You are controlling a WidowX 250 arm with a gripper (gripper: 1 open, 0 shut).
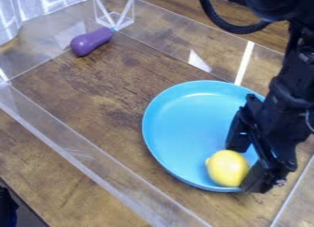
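Observation:
A yellow lemon-like object (225,167) lies in a blue plate (178,125) right of centre. My black gripper (247,159) is down over the plate's right side, its fingers around and just right of the yellow object. Whether they touch it or how far they are apart is hard to tell, as the dark gripper body hides part of the plate.
A purple eggplant-like object (94,40) lies at the upper left. Clear plastic walls run along the left and back of the wooden surface (92,88). The middle left of the surface is clear.

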